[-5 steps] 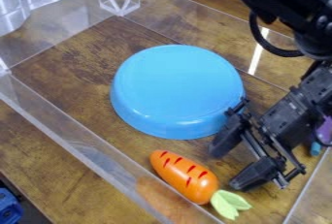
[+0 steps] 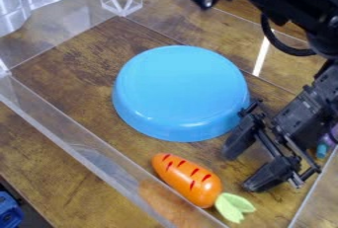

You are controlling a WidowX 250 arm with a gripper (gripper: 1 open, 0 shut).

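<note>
A bright blue round plastic disc (image 2: 177, 88), like an upturned bowl or lid, rests on the wooden floor inside a clear-walled tray. Below it lies an orange toy carrot (image 2: 187, 179) with dark red stripes and pale green leaves pointing to the lower right. My black gripper (image 2: 244, 165) is low at the right, just beside the disc and above the carrot's leafy end. Its fingers are spread apart, with nothing visible between them.
Clear plastic walls (image 2: 74, 142) run along the left and bottom of the tray. A blue object (image 2: 7, 213) sits outside at the lower left. Small coloured items are partly hidden behind the gripper at right. The upper-left floor is clear.
The arm and gripper have shifted slightly toward the right and upward. The disc and carrot look unmoved.
</note>
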